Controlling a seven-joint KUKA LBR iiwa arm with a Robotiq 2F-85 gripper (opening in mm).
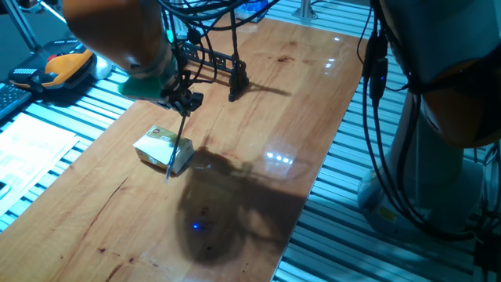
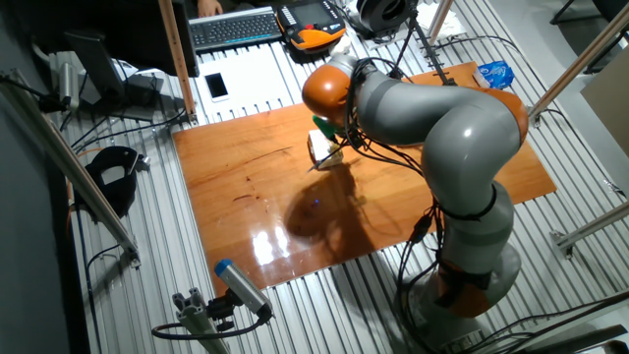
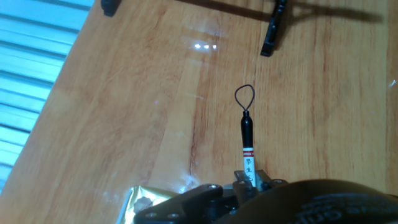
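Note:
My gripper [image 1: 186,106] is shut on a slim brush-like stick [image 3: 247,134]. In the wrist view the stick's black end with a thin cord loop sticks out past the fingers, above a white label with red bands and dark characters. Its long shaft [image 1: 178,142] slants down from the gripper in exterior view 1, passing in front of a small white-and-yellow box [image 1: 159,142]. Whether the shaft touches the box or the table cannot be told. The box's gold edge [image 3: 144,200] shows at the bottom of the wrist view, partly covered by the gripper.
A black rack [image 1: 237,77] stands on the wooden table [image 1: 313,86] beyond the gripper. At the far end lies a blue packet [image 2: 496,74]. An orange-and-black device [image 2: 313,28], a keyboard [image 2: 236,29] and a phone [image 2: 216,87] are off the board. The near table is clear.

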